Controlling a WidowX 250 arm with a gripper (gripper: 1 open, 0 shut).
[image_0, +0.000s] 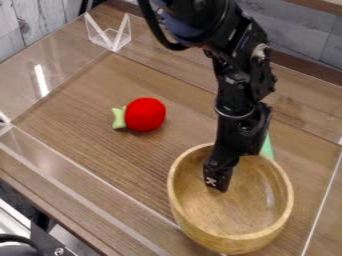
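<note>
A black robot arm reaches down from the top to my gripper (219, 172), whose fingers are at the back-left of a large tan wooden bowl (230, 225), by its rim and inside it. I cannot tell whether the fingers are open or shut on the rim. A red round object with a green end (144, 114) lies on the wooden table left of the arm. A green object (267, 149) is partly hidden behind the bowl and gripper.
The wooden table (80, 150) is otherwise clear at left and upper middle. Clear plastic pieces stand at the top-left edge and left edge. A dark cable is at the bottom-left corner.
</note>
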